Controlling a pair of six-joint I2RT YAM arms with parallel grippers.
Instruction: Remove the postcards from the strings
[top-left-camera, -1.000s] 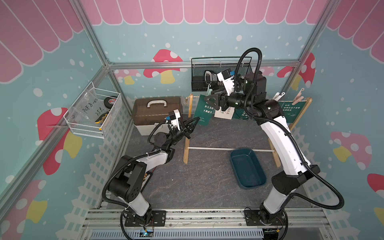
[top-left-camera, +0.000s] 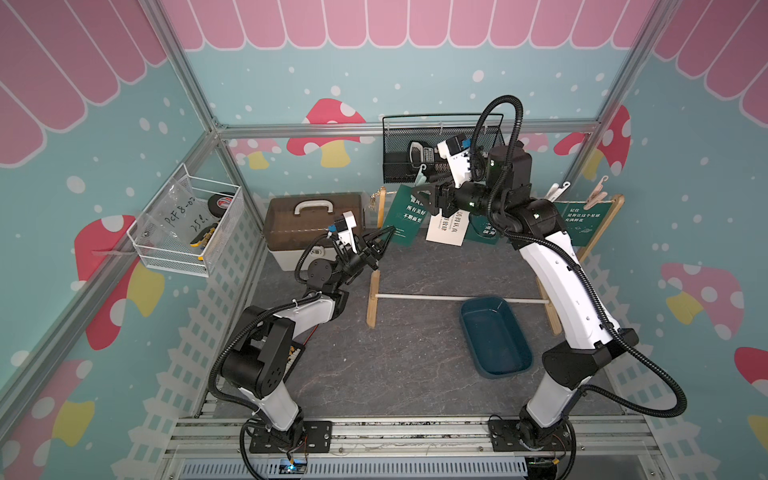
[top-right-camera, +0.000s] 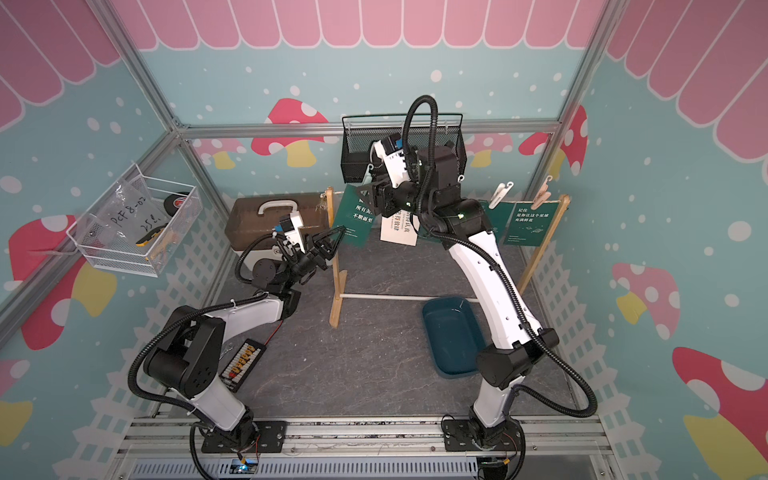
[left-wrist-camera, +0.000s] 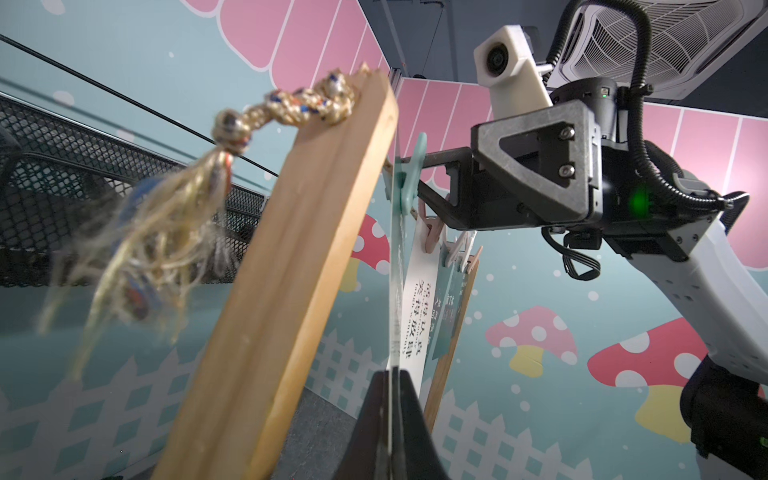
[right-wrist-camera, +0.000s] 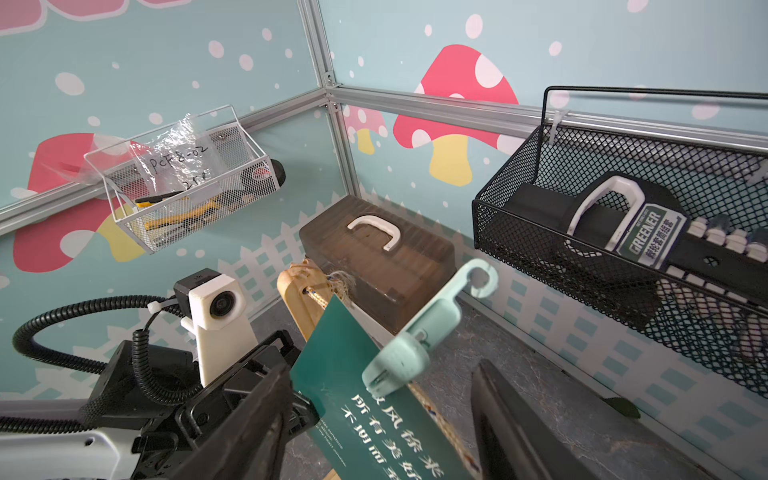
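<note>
A dark green postcard (top-left-camera: 405, 216) hangs tilted from the string at the frame's left end, under a mint clothespin (right-wrist-camera: 416, 340). My left gripper is shut on the card's edge, which runs between its fingertips in the left wrist view. My right gripper is open around the clothespin, its fingers apart on either side and not touching it. Farther right hang a white postcard (top-left-camera: 447, 227), a partly hidden green one (top-left-camera: 481, 230) and another green card (top-left-camera: 586, 216). My right arm hides part of the string.
A wooden post (top-left-camera: 373, 296) stands beside the left gripper. An empty blue tray (top-left-camera: 518, 369) sits on the grey table by the lower white rod (top-left-camera: 420, 297). Behind are a brown-lidded box (top-left-camera: 276, 224) and a black wire basket (top-left-camera: 397, 172). The middle of the table is clear.
The left gripper has shifted slightly left and toward the back, and the green card's lower end has swung left with it, tilting the card more. The right arm has stayed nearly still.
</note>
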